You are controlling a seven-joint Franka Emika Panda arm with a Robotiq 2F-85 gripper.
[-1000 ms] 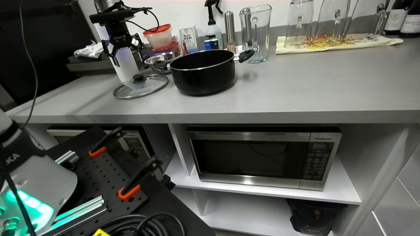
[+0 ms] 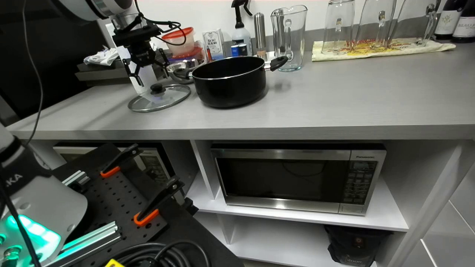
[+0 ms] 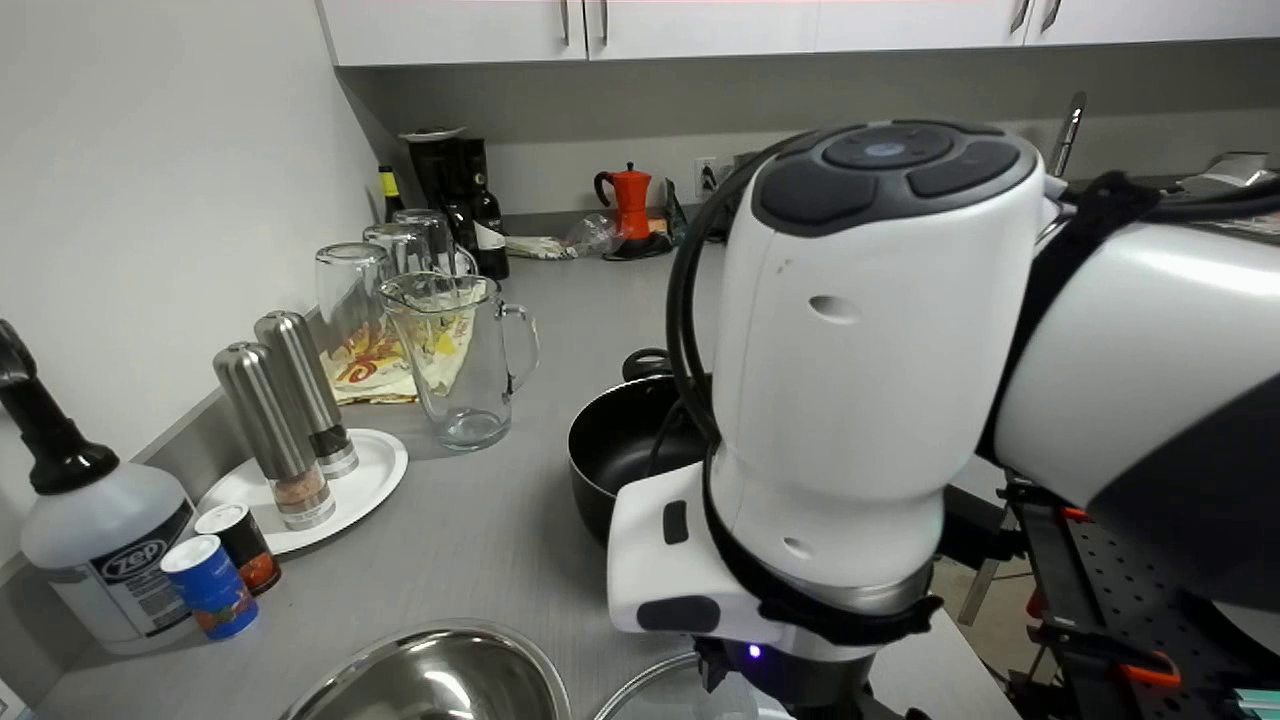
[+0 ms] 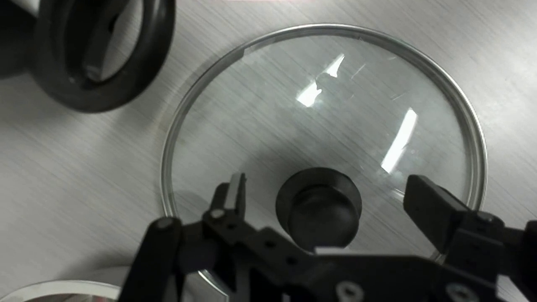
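Note:
A glass lid (image 2: 151, 100) with a steel rim and a black knob (image 4: 318, 207) lies flat on the grey counter. Just to its right in exterior view 1 stands a black pot (image 2: 231, 84) with two handles, uncovered. My gripper is open above the lid, its fingers (image 4: 434, 211) spread wide to either side of the knob in the wrist view. Nothing is held between them. In exterior view 1 the gripper (image 2: 153, 73) hangs in the air, clear of the lid. The arm covers most of the lid and part of the pot in exterior view 2.
A steel bowl (image 3: 438, 678) sits close behind the lid and pot. Farther back are a spray bottle (image 3: 108, 552), two grinders on a white plate (image 3: 378, 474) and a glass pitcher (image 3: 462, 360). Counter space right of the pot is free in exterior view 1.
In exterior view 1 my gripper has come lower and a little to the right, nearer the lid's knob. Its angle has also shifted. Lid and pot have stayed in place.

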